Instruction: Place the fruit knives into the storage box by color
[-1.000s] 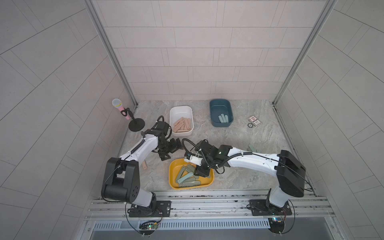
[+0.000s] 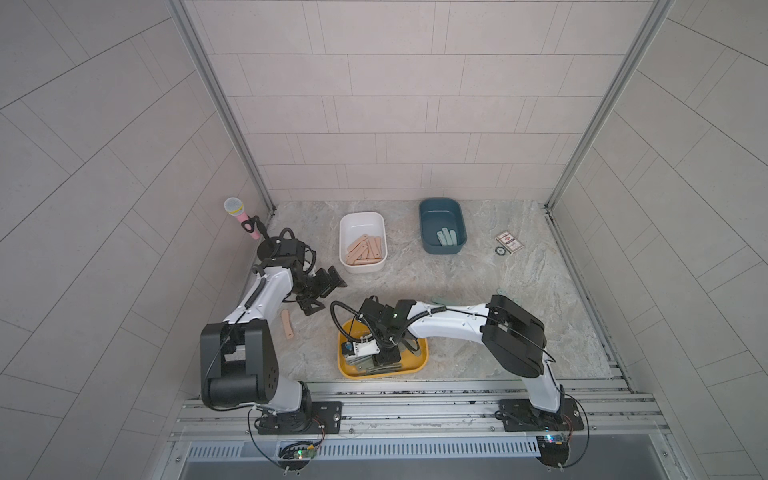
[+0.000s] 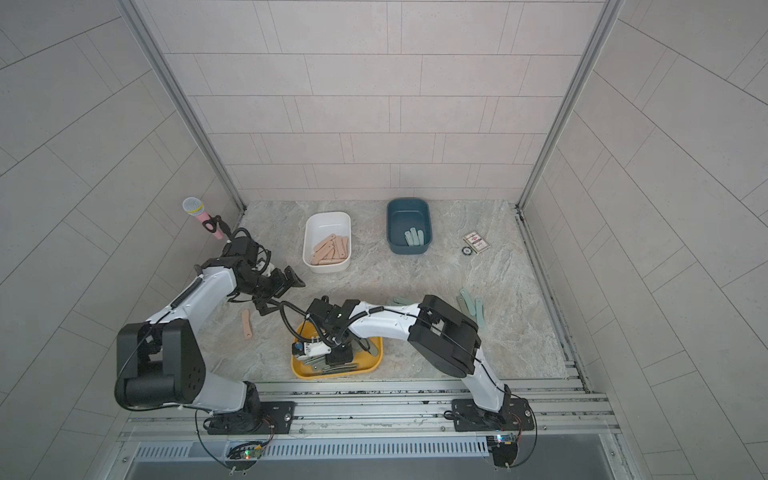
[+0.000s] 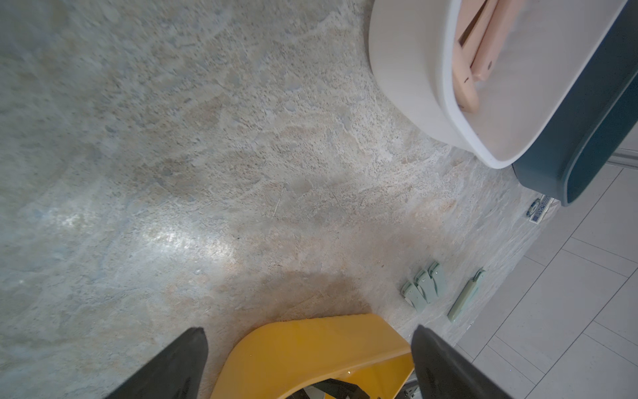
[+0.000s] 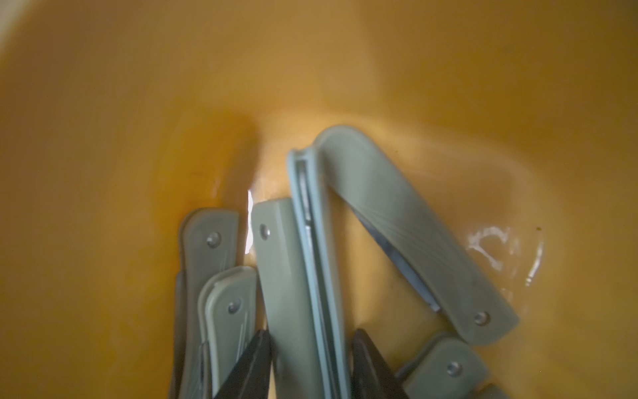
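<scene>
Green fruit knives lie in the yellow box. In the right wrist view my right gripper is down inside it, part open. Its fingers straddle a pale green knife standing on edge and a flat green knife beside it; no firm grip shows. The left gripper hangs open and empty over the table, left of the yellow box. Pink knives fill part of the white box. Several green knives sit in the dark blue box. One pink knife lies on the table at left.
More green knives lie on the table at right, partly behind the right arm. A card pack and a small black ring are at back right. A pink cup-shaped object stands at back left. Bare table separates the white and dark blue boxes from the arms.
My right gripper has moved left and down into the yellow box among the green knives. The left arm shifted left and back.
</scene>
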